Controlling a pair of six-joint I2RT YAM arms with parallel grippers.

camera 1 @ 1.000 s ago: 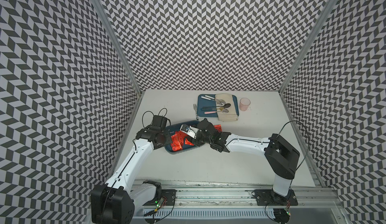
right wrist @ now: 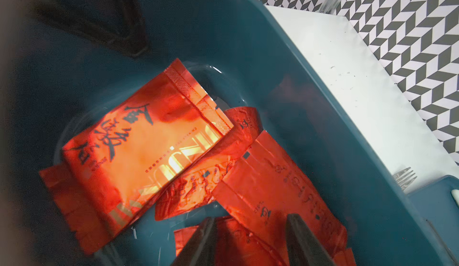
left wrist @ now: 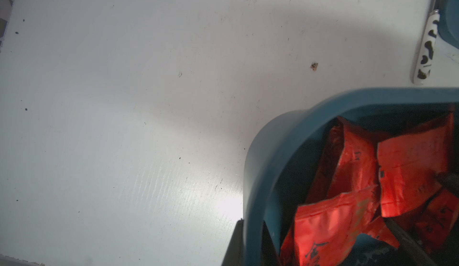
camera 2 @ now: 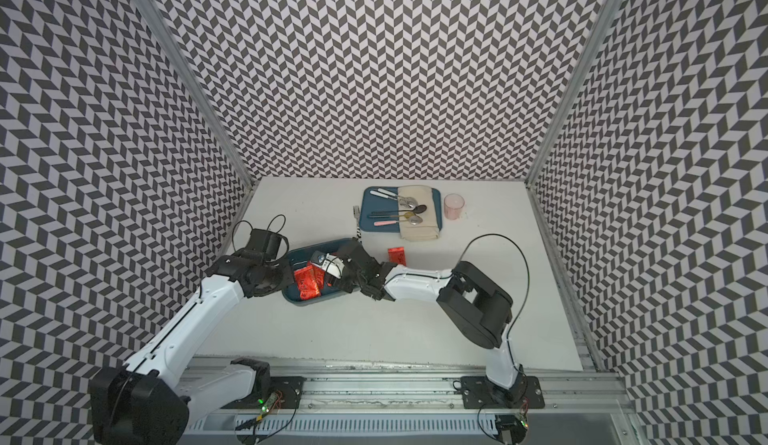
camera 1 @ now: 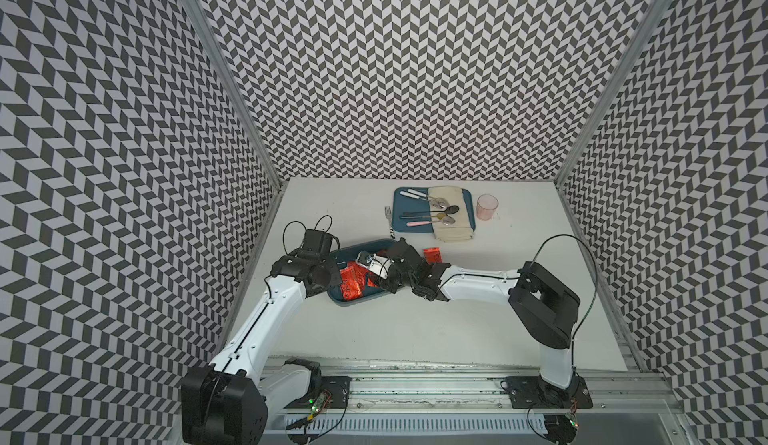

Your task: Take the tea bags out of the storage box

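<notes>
The blue storage box holds several red tea bags, also filling much of the right wrist view, where one large bag (right wrist: 138,141) lies face up. My left gripper is at the box's left wall, its fingertips low in its wrist view around the rim; whether it grips the wall cannot be told. My right gripper is down inside the box with fingers apart, over the bags at the bottom of its view; no firm hold shows. One red bag (camera 2: 397,254) lies on the table right of the box.
Behind the box are a blue tray (camera 1: 412,225) with cutlery and a beige cloth (camera 1: 452,233), a fork (left wrist: 425,51) beside it, and a pink cup (camera 1: 487,207). The table's left and right sides are mostly clear.
My right arm has shifted left and slightly down into the box, its elbow swinging leftward. The left arm has not visibly moved.
</notes>
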